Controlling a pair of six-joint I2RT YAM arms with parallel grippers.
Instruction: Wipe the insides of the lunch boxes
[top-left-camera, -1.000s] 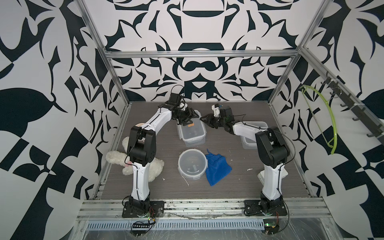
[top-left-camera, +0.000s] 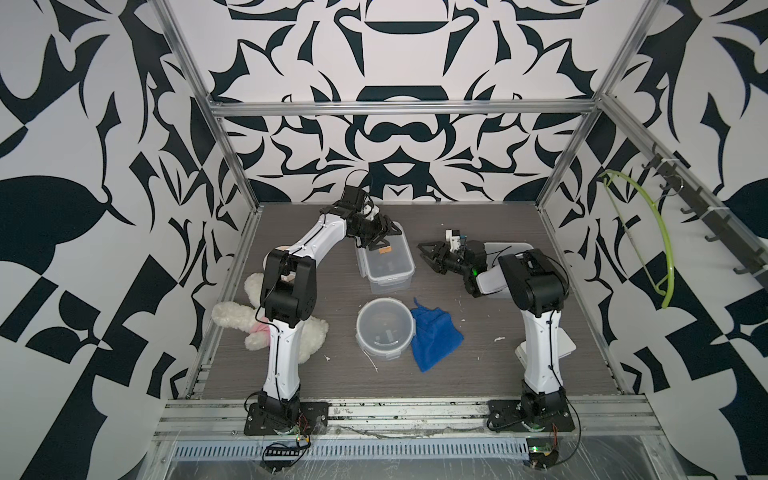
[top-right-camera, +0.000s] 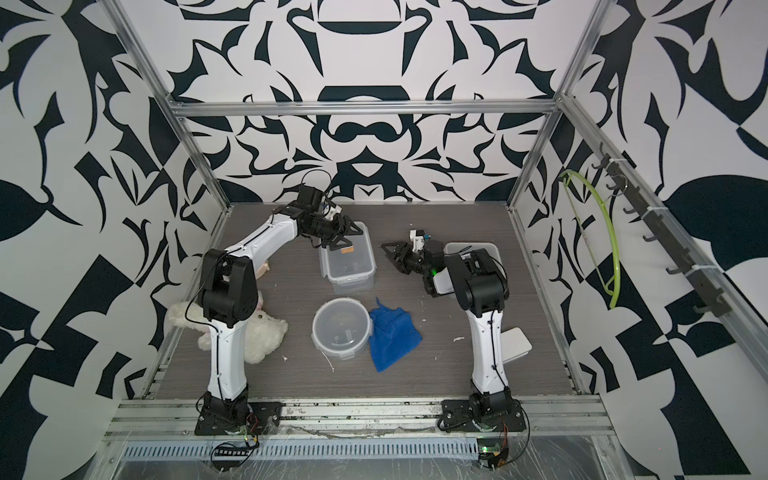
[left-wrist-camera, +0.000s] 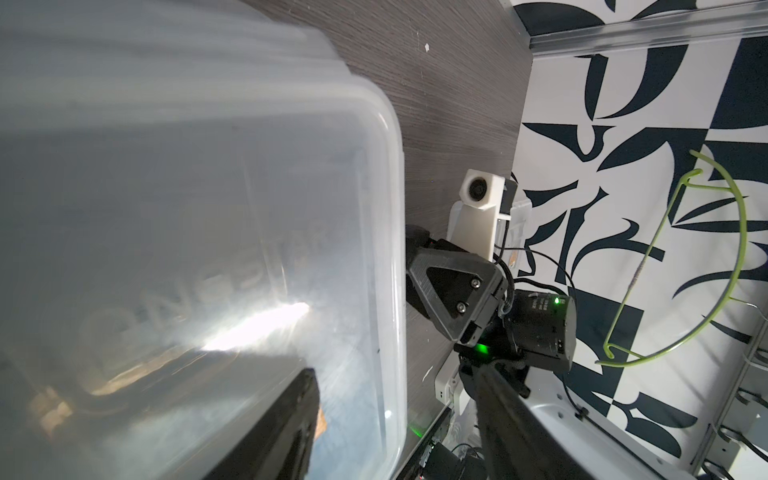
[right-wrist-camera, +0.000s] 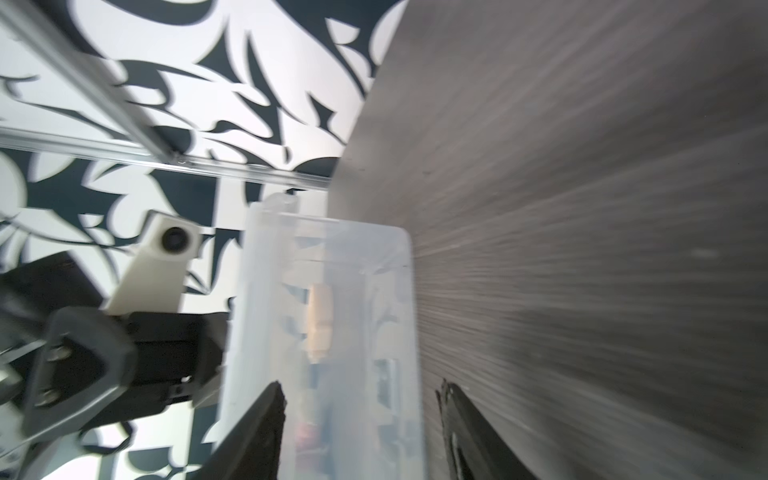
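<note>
A clear rectangular lunch box (top-left-camera: 388, 264) sits at the middle back, apparently lidded, with my left gripper open over its top. My right gripper stands just right of that box, its fingers apart with nothing seen between them; in its wrist view the box (right-wrist-camera: 384, 288) lies beyond the fingertips. A second rectangular box (top-left-camera: 504, 248) is at the right, partly hidden under the right arm. A round container (top-left-camera: 384, 328) stands in front, beside a crumpled blue cloth (top-left-camera: 436, 336).
A white plush toy (top-left-camera: 232, 316) lies at the left under the left arm. A flat white object (top-right-camera: 516, 344) is at the front right. A green hanger (top-left-camera: 660, 224) hangs on the right wall. The table behind the right gripper is clear.
My right arm has drawn back rightward and slightly down the view, away from the middle box, and its wrist has turned. The left gripper and box have hardly moved.
</note>
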